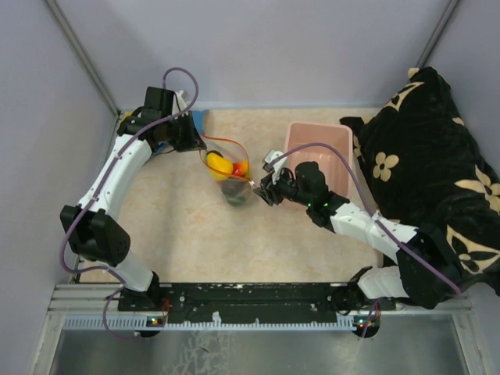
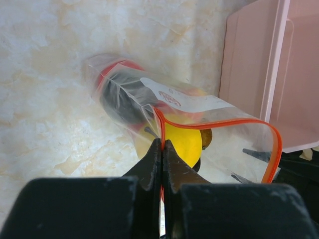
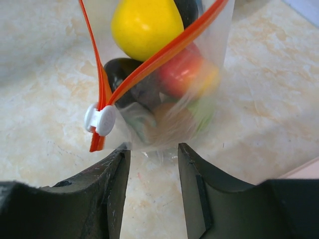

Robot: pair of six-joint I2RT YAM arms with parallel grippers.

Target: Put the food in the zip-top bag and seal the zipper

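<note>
The clear zip top bag [image 1: 237,193] stands with its orange-rimmed mouth spread, food inside: a yellow piece [image 3: 147,27], a red-and-yellow piece [image 3: 182,74] and dark pieces [image 3: 130,79]. My left gripper is shut on the bag's orange rim at one corner of the mouth. At the opposite corner, my right gripper stands part open. The white zipper slider [image 3: 100,119] sits on the orange strip, up and left of its left fingertip [image 3: 123,154] in the right wrist view. Whether any bag film lies between these fingers is unclear.
An empty-looking pink bin [image 1: 293,139] stands right of the bag, partly behind my right arm. A dark flowered cloth [image 1: 422,148] fills the far right. Bare marbled table [image 1: 187,242] lies in front of the bag.
</note>
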